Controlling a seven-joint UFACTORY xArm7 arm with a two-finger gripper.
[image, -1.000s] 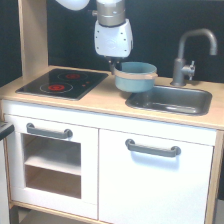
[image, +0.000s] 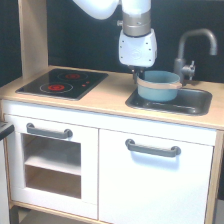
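A blue-grey pot (image: 158, 90) with a lighter rim is over the left part of the dark sink (image: 190, 103), upright. Whether its base touches the sink or hangs above it, I cannot tell. At the pot's left side my gripper (image: 137, 75) reaches down from the white arm and appears shut on its rim or handle. The small dark fingers partly hide the exact contact.
A black stovetop (image: 63, 83) with red rings lies on the left of the wooden counter (image: 112, 95). The dark faucet (image: 183, 62) rises behind the sink, close to the pot's right. Below are white cabinet doors (image: 152, 178). Counter between stove and sink is clear.
My gripper and the pot have moved together to the right and slightly lower in view. The pot has gone from the sink's left edge to over its left part.
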